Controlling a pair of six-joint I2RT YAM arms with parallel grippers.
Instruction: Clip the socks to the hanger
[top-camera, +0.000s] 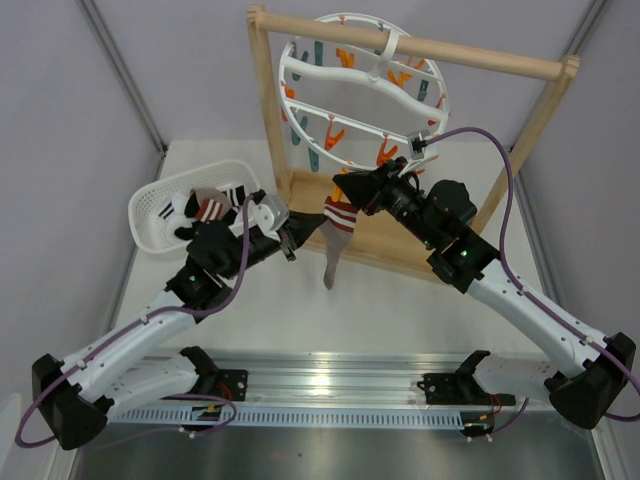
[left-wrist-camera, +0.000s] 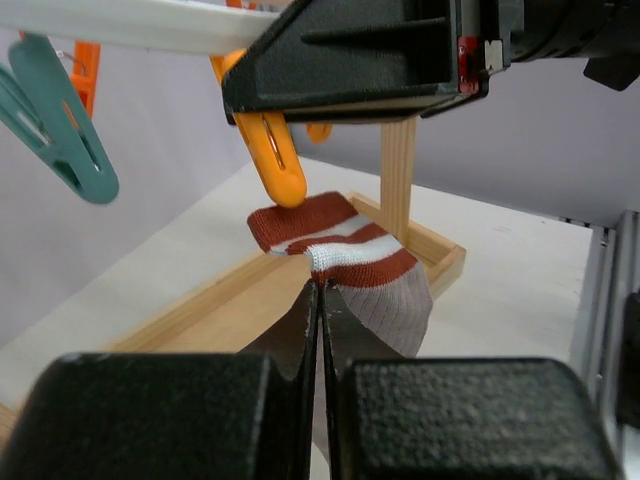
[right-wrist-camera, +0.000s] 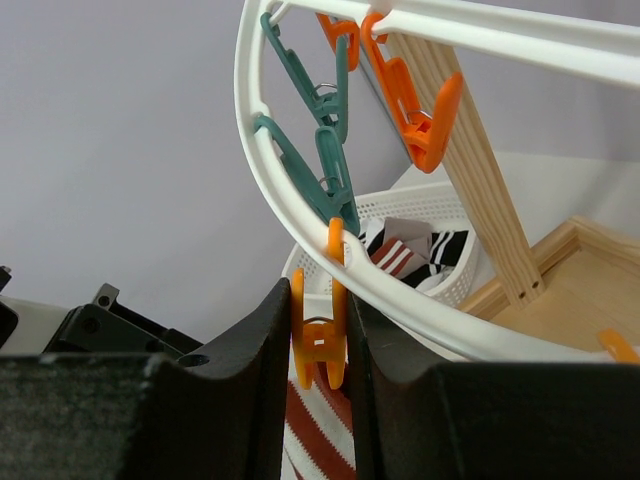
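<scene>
A grey sock with red-and-white striped cuff hangs below the hanger's front rim. My left gripper is shut on the sock's cuff, its tips at the striped band. My right gripper is shut on an orange clip on the white hanger; in the right wrist view the striped cuff is just below that clip. Whether the cuff lies inside the clip's jaws I cannot tell.
A white basket with more socks stands at the left. The wooden frame carries the hanger, with other teal and orange clips around its ring.
</scene>
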